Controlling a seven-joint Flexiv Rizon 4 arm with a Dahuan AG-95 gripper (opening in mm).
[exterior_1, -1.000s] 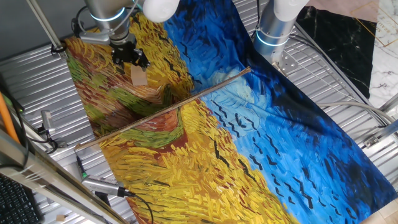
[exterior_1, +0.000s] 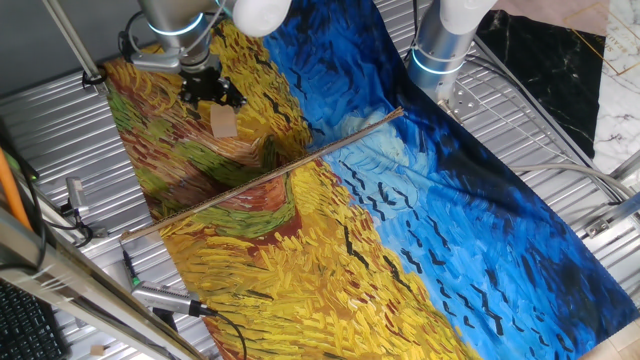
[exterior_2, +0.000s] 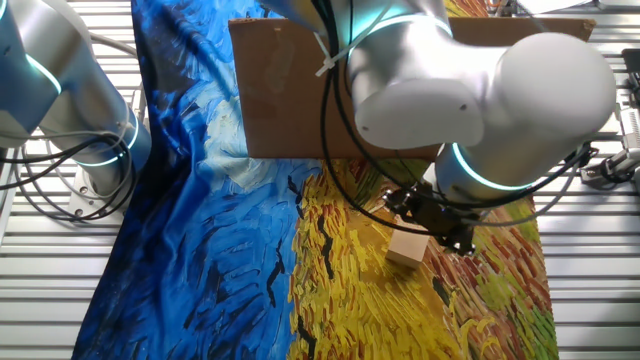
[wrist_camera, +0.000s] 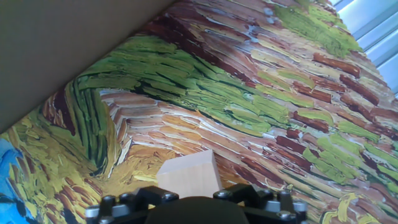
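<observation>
A small light wooden block (exterior_1: 224, 122) stands on the painted cloth at the upper left of exterior view 1. Just behind it hangs my gripper (exterior_1: 212, 98), its two dark fingers spread apart. From the other side, in exterior view 2, the block (exterior_2: 408, 247) shows below the gripper (exterior_2: 430, 222), nearer one finger than the other. At the bottom of the wrist view, the block (wrist_camera: 189, 176) is beyond the gripper, its lower part hidden by it. The fingers look open; contact with the block cannot be made out.
A brown cardboard panel (exterior_2: 290, 95) stands upright across the cloth, seen edge-on as a thin strip (exterior_1: 270, 175) in exterior view 1. The base of my own arm (exterior_1: 440, 55) is at the cloth's far right edge. Open cloth (exterior_1: 300, 290) lies on the panel's near side.
The arm and gripper have shifted very slightly in exterior view 1. The block stays at about the same place.
</observation>
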